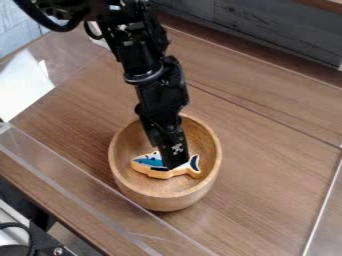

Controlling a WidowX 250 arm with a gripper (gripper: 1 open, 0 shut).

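Note:
A round wooden bowl [160, 195] stands on the table, holding a flat fish-shaped piece [148, 163] with blue, white and black markings and a light wooden edge. My black gripper [174, 155] reaches down into the bowl from above, its tip over the middle of the fish and hiding part of it. It is open; the fingertips are dark and hard to make out.
The wooden tabletop [261, 130] is clear to the right of the bowl. A clear panel edge runs along the lower left, and a grey wall stands at the back.

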